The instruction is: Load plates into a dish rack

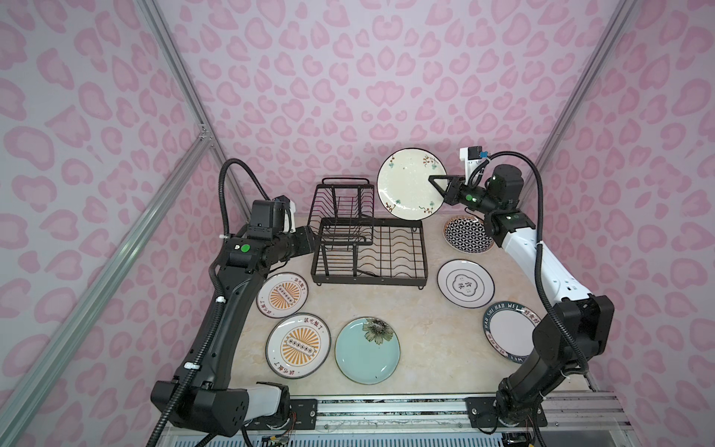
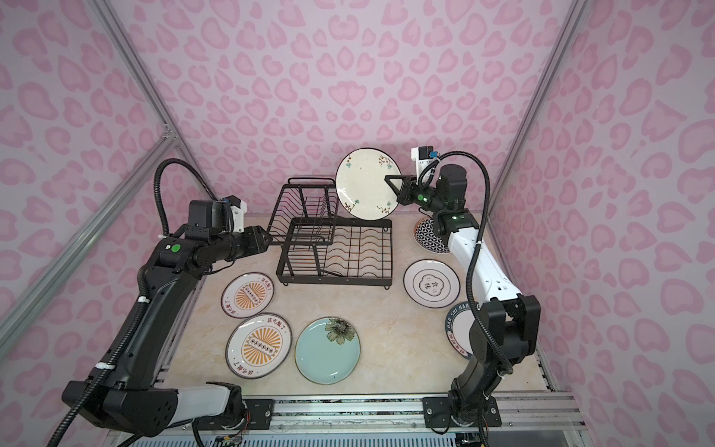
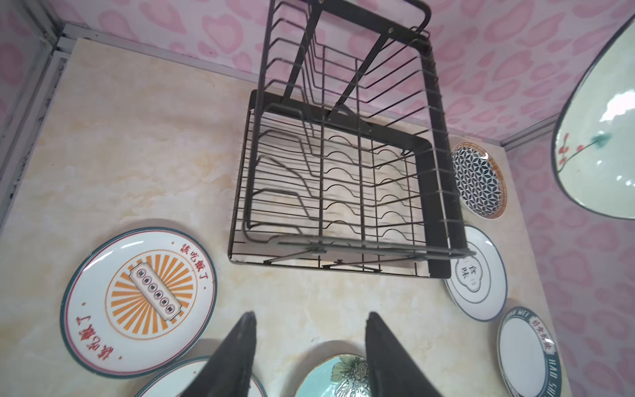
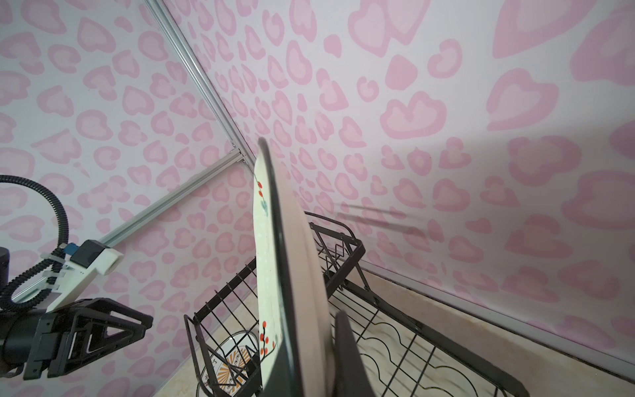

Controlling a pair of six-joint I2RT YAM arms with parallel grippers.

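Observation:
A cream plate with small flowers (image 1: 408, 184) hangs upright above the right half of the black two-tier dish rack (image 1: 368, 280), held at its right edge by my right gripper (image 1: 435, 178). In the right wrist view its rim fills the middle, between the fingers. My left gripper is open and empty, just left of the rack, looking down on it. The rack shows no plates in it. On the table lie orange-sunburst plates (image 1: 300, 346), a mint plate (image 1: 367, 354), a grey-motif white plate (image 1: 465, 283), a patterned plate (image 1: 467, 234) and a dark-rimmed plate (image 1: 510, 331).
Bare table (image 1: 417, 335) lies in front of the rack and between the mint plate and the dark-rimmed one. Pink-patterned walls with metal profiles close in the back and both sides.

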